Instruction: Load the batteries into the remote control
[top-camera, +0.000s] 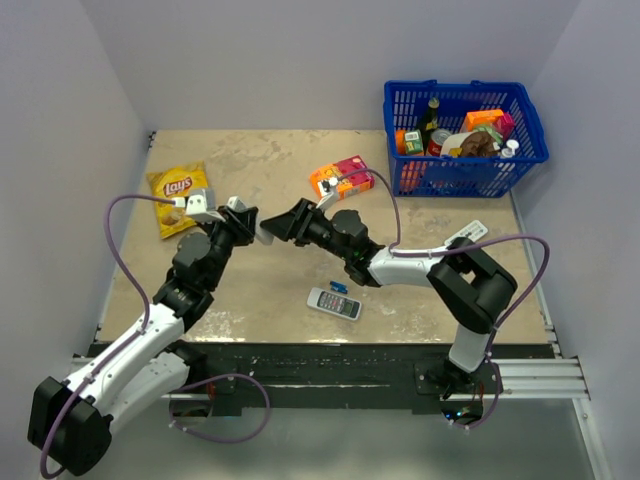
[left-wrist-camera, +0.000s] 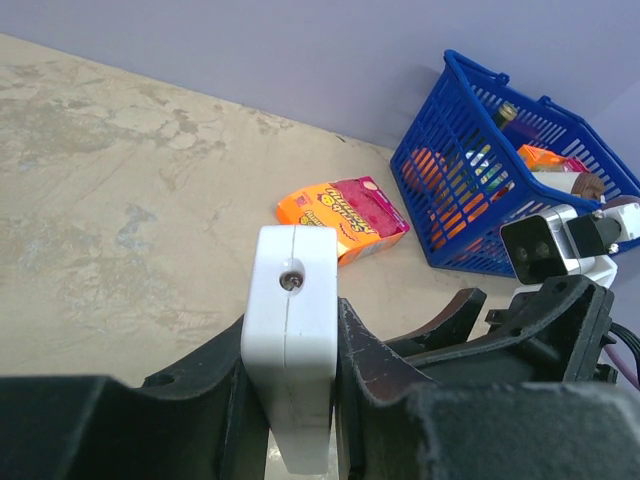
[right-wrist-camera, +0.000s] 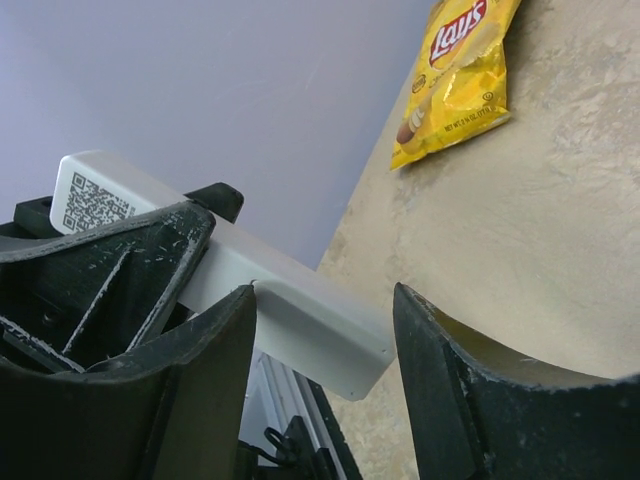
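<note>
A long white case (left-wrist-camera: 290, 300), probably a remote control, is clamped in my left gripper (top-camera: 249, 220). In the left wrist view its small recessed hole faces the camera; a QR code (right-wrist-camera: 97, 205) shows near one end in the right wrist view. My right gripper is part open at the other end, one fingertip on either side of it; whether they touch it I cannot tell. Small blue batteries (top-camera: 338, 287) lie on the table just behind a grey-white remote (top-camera: 334, 304) with dark keys facing up. Another white remote (top-camera: 466, 233) rests at the right, partly covered by the arm's cable.
A blue basket (top-camera: 460, 177) of groceries stands at the back right. An orange-pink box (top-camera: 341, 175) lies at the back middle, and a yellow chip bag (top-camera: 177, 196) at the left. Between the left arm and the keyed remote, the table (top-camera: 255, 300) is bare.
</note>
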